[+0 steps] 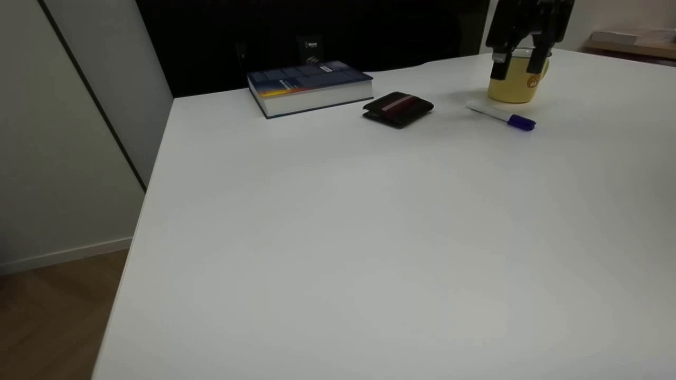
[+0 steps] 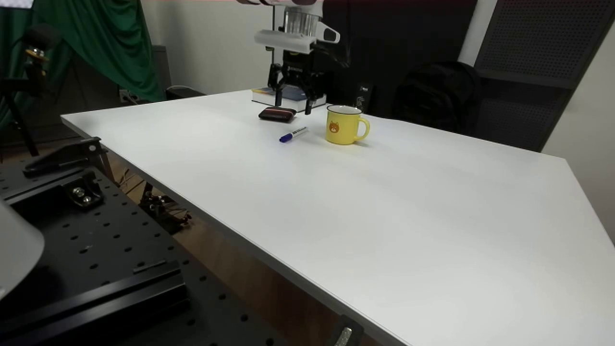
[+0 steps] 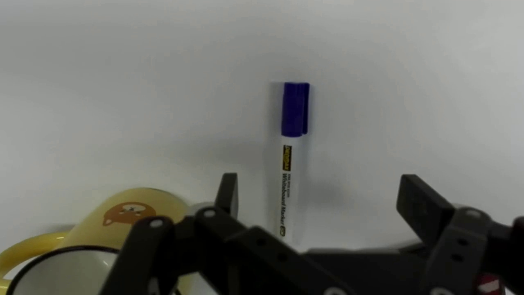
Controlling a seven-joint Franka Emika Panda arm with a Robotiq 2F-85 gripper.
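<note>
A white whiteboard marker with a blue cap lies flat on the white table, its cap toward the top of the wrist view. Above it, my gripper is open, one finger to each side of the pen's white barrel and nothing held. The barrel's lower end is hidden behind the gripper body. In exterior view 2 the gripper hangs over the table close to the marker. A yellow mug with a bear face stands upright beside the pen, near the left finger in the wrist view.
A dark folded wallet with a red stripe lies left of the marker in exterior view 1. Beyond it rests a thick blue book near the table's back edge. The front and middle of the table are bare.
</note>
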